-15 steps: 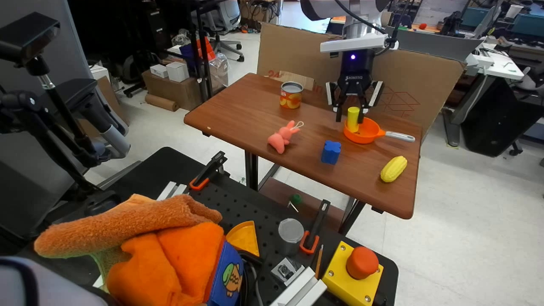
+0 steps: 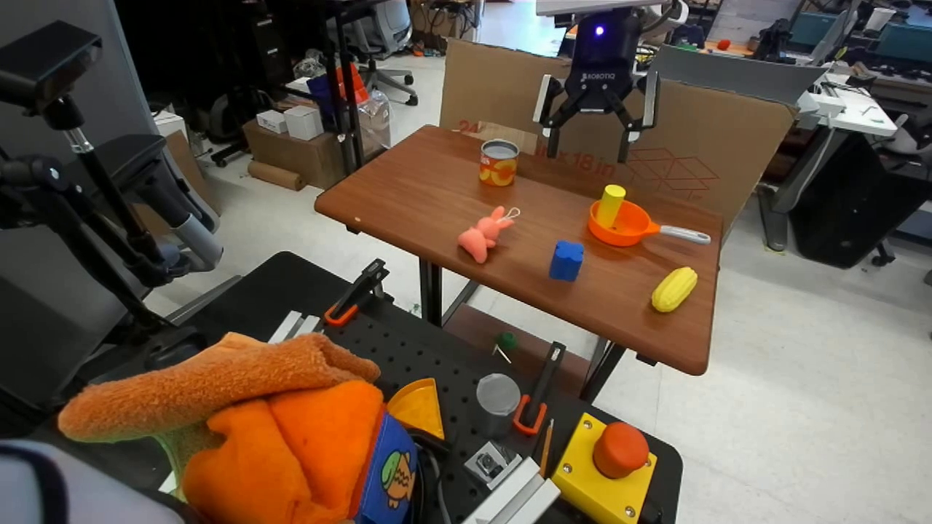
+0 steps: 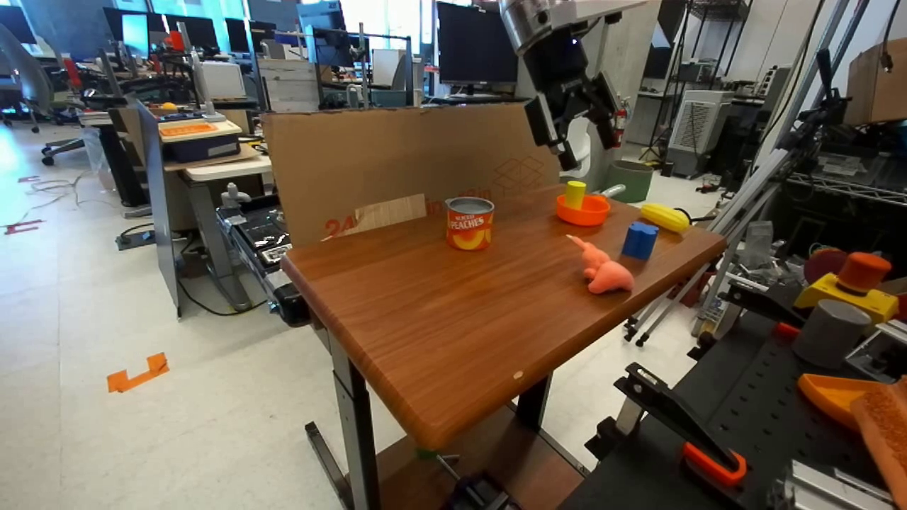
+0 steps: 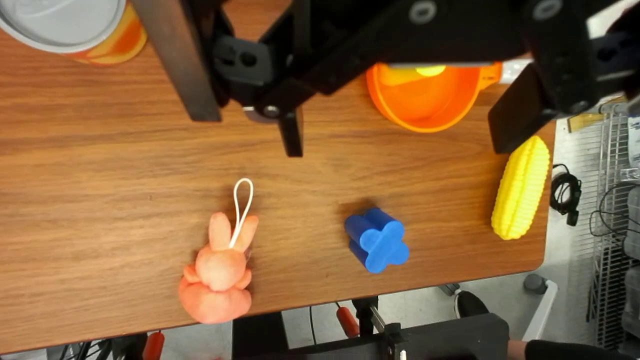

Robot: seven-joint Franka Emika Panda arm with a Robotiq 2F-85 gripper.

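My gripper (image 2: 591, 148) hangs wide open above the back of the table, nothing between its fingers. In the orange pan (image 2: 625, 232) stands a yellow cylinder (image 2: 611, 206), leaning slightly in exterior view 1. The pan's grey handle (image 2: 686, 234) points right. From the wrist view, the gripper's linkage hides most of the cylinder, and only a bit of yellow shows in the pan (image 4: 423, 105). Toward the front edge stand a blue flower-shaped block (image 4: 384, 243) and a pink bunny toy (image 4: 219, 273) with a white loop. A yellow corn cob (image 4: 520, 189) lies at the right.
A peaches can (image 3: 469, 224) stands at the table's back left. Behind the table rises a cardboard sheet (image 3: 382, 161). Bare wood (image 3: 408, 306) spreads across the table's left part. A black pegboard cart (image 2: 367, 384) with clamps and cloth stands in front.
My gripper has risen from around the yellow cylinder and opened wider. The cylinder is left in the pan, tilted a little more than before. Other table objects look unmoved.
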